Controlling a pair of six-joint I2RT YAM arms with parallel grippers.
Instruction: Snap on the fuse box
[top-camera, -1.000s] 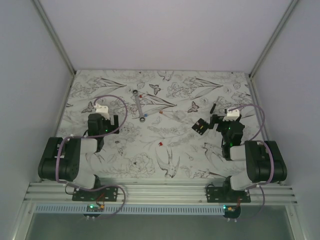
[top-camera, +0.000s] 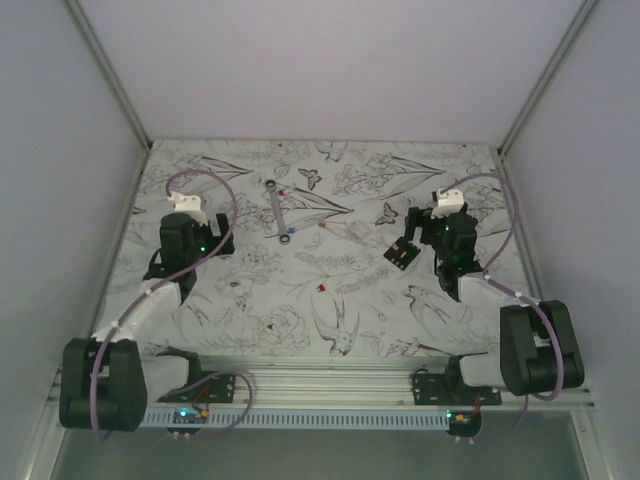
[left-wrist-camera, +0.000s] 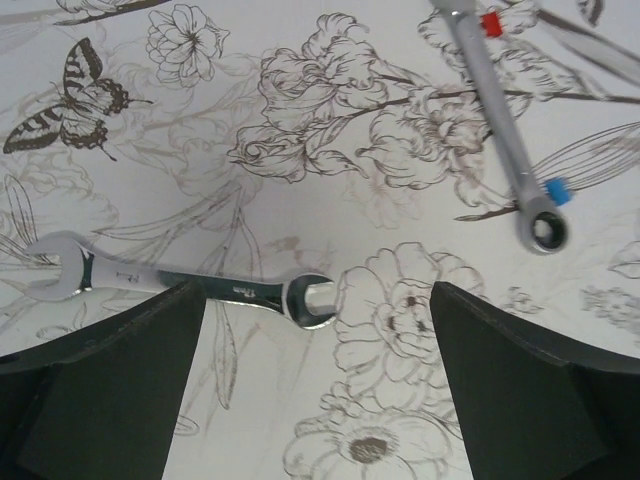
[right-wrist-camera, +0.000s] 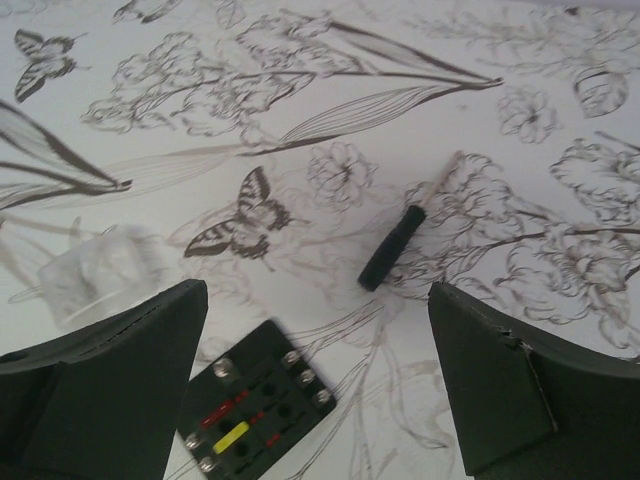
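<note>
The black fuse box (top-camera: 402, 253) lies on the patterned table at centre right; in the right wrist view this fuse box (right-wrist-camera: 255, 400) shows coloured strips and screws below my fingers. A clear plastic piece (right-wrist-camera: 97, 275), possibly its cover, lies to its upper left, faint in the top view. My right gripper (top-camera: 420, 225) is open above the table beside the box, nothing between its fingers. My left gripper (top-camera: 215, 232) is open at the left side, over a wrench (left-wrist-camera: 235, 288).
A long wrench (top-camera: 278, 210) lies centre left with small red (top-camera: 321, 287) and blue (left-wrist-camera: 557, 190) pieces nearby. A dark-handled screwdriver (right-wrist-camera: 395, 245) lies beyond the fuse box. The front middle of the table is largely clear.
Both arms have risen from their folded poses; the grippers have shifted slightly toward the back of the table and to the left. The objects on the table have not visibly moved.
</note>
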